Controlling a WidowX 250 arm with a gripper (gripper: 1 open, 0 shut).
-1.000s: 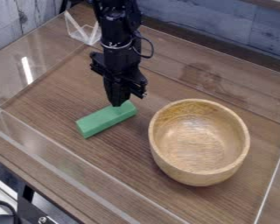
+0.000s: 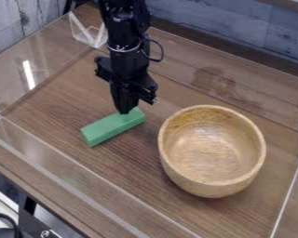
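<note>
A green rectangular block (image 2: pixel 109 129) lies flat on the wooden table, angled from lower left to upper right. The black arm comes down from the top, and its gripper (image 2: pixel 129 106) hangs just over the block's upper right end; the fingers look closed, with nothing visible between them. Whether they touch the block cannot be told. A tan round bowl (image 2: pixel 211 152) rests to the right of the block.
The wooden table (image 2: pixel 64 177) has clear room at the left, front and upper right. Cables and clutter (image 2: pixel 0 223) sit beyond its left edge and at the lower left corner.
</note>
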